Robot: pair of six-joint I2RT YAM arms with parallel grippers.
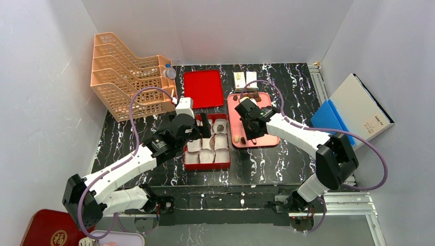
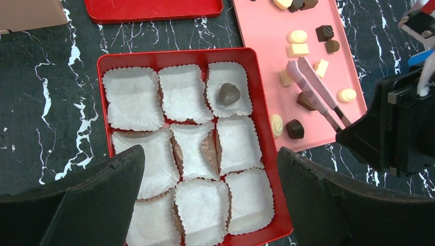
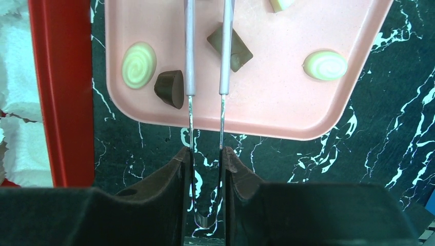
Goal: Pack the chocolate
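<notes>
The red box (image 2: pixel 256 154) holds nine paper liners, with one dark chocolate (image 2: pixel 229 94) in its back-right liner. The pink tray (image 2: pixel 323 123) beside it carries several white and dark chocolates, including a white swirl (image 3: pixel 138 64) and a dark cone (image 3: pixel 169 88). My right gripper holds metal tongs with pale tips over the tray; the tips are apart, above or around a dark square chocolate (image 3: pixel 237 55), contact unclear. My left gripper is open over the red box with nothing between its fingers.
A red lid (image 1: pixel 202 87) lies behind the box. An orange rack (image 1: pixel 118 77) with a bottle stands back left. Small cartons (image 1: pixel 239 81) sit behind the tray. Blue and cream folders (image 1: pixel 333 123) lean at the right.
</notes>
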